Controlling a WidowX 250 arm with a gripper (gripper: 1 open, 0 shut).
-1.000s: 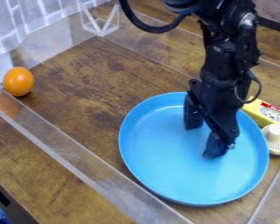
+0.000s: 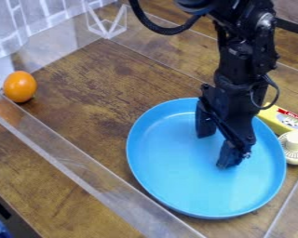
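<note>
A black robot gripper (image 2: 218, 141) reaches down from the top right over a round blue plate (image 2: 177, 181), its open fingers low over the plate's back half. Whether anything small lies between the fingertips is hard to see against the dark parts.
An orange fruit (image 2: 20, 85) sits at the left on the wooden table (image 2: 96, 84). A yellow box (image 2: 286, 120) and a cream round object (image 2: 293, 149) are right of the plate. A clear plastic edge runs along the lower left.
</note>
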